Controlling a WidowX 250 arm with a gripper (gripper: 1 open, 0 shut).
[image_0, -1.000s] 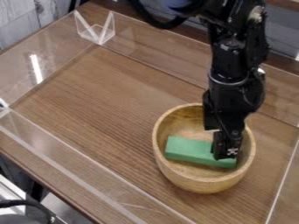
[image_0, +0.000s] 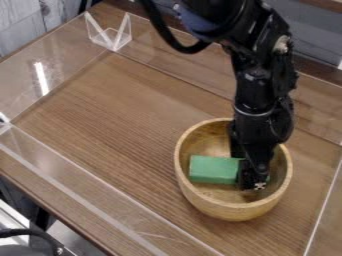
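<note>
A round wooden bowl (image_0: 230, 207) stands on the wooden table in the camera view. In it lies a green block (image_0: 214, 169), its right part hidden by my black gripper (image_0: 249, 168). The gripper reaches down into the bowl over that end of the block. It appears closed on the block, though the fingertips are dark and partly hidden.
A clear plastic corner piece sits at the back left. The wooden table (image_0: 107, 110) is clear left of the bowl. A dark cable (image_0: 27, 235) shows at the lower left edge.
My gripper has come lower into the bowl and closed around the block's right end, which it now covers. The block sits in about the same place.
</note>
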